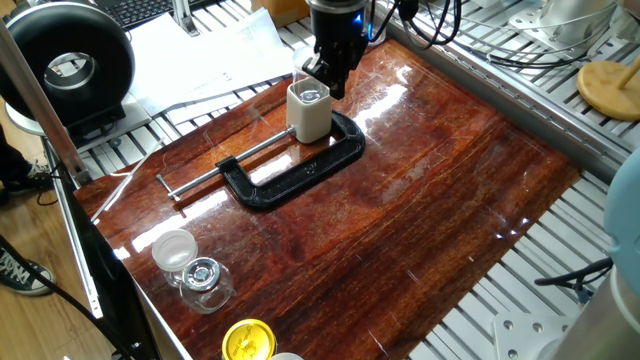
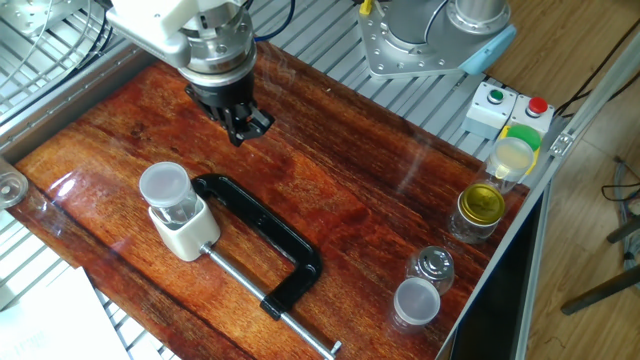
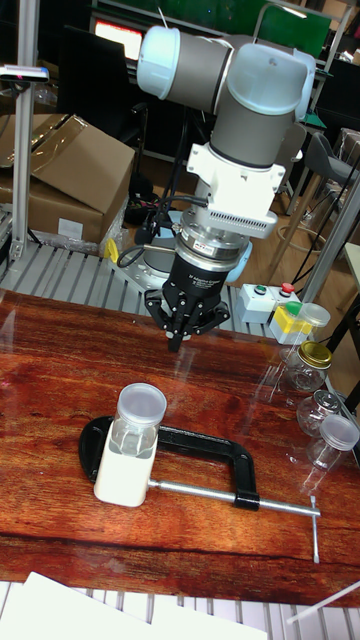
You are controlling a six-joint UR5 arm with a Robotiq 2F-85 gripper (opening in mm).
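Note:
A clear jar with a frosted lid stands upright in a cream block-shaped holder. The screw of a black C-clamp meets the holder's side, and the clamp's far end lies behind it. My gripper hangs above the table, behind the jar in exterior view 3 and apart from it. Its fingertips come together with nothing visible between them. From exterior view 1 the gripper overlaps the upper part of the jar.
Along one table edge stand several jars: one with a frosted lid, one with a silver top, one with a gold lid. Control buttons sit beyond the table. Most of the wooden table is bare.

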